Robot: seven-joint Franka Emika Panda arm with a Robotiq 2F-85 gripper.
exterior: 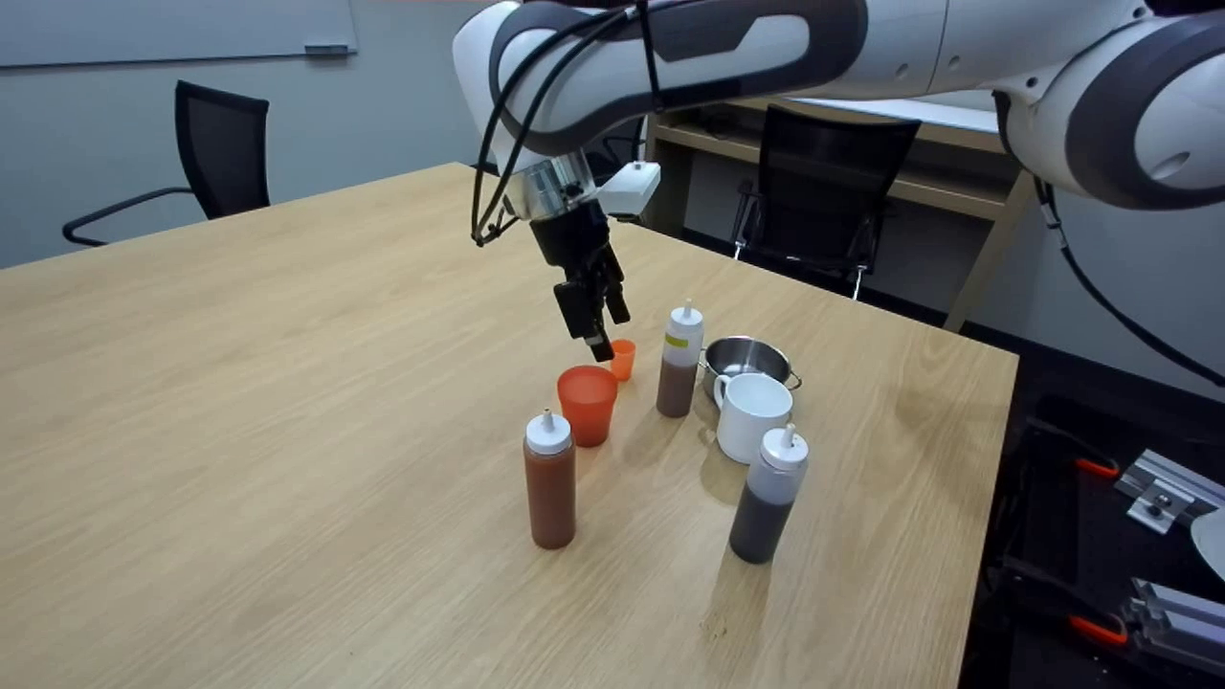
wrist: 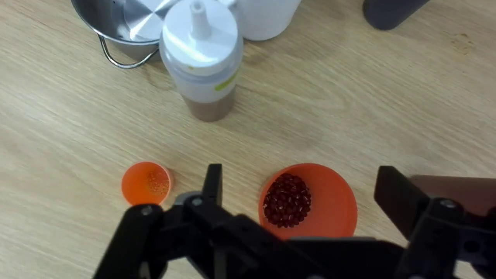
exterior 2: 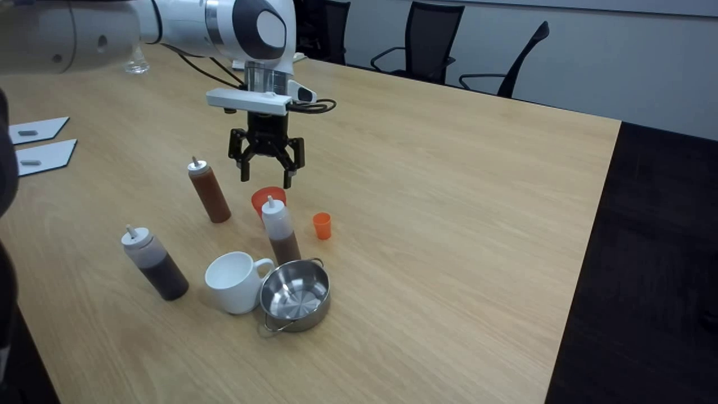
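My gripper (exterior 2: pixel 266 183) is open and empty, hanging above the table just behind the larger red-orange cup (exterior 2: pixel 269 195). In the wrist view that cup (wrist: pixel 332 204) appears between my spread fingers, with dark red beads heaped at one side of its bottom. A small orange cup (wrist: pixel 139 183) stands outside the fingers, to the left, with a few tiny grains inside. Close by is an upright squeeze bottle with a yellow mark (exterior: pixel 679 362), part filled with brown liquid.
A red-brown bottle (exterior: pixel 551 494) and a dark-liquid bottle (exterior: pixel 767 505) stand nearer exterior view 1. The white mug (exterior: pixel 752 419) sits beside a steel pot (exterior 2: pixel 296 296). Wide bare table (exterior: pixel 287 402) lies left of the cups in exterior view 1.
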